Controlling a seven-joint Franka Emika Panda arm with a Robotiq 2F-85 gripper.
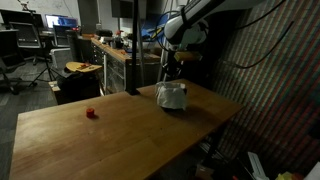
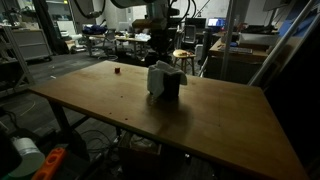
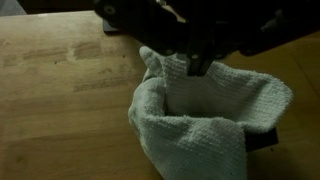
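A pale, waffle-textured cloth lies draped and folded over a dark box on the wooden table. In the wrist view, only a dark edge of that box shows beneath the cloth, at the right. My gripper is above the cloth's far side with its fingers together, and no cloth shows clearly between them. Exterior view 1 has the cloth near the table's right side, with the arm reaching down behind and above it.
A small red object stands alone on the left of the table. Broad bare tabletop lies between it and the cloth. Chairs and desks stand beyond the table.
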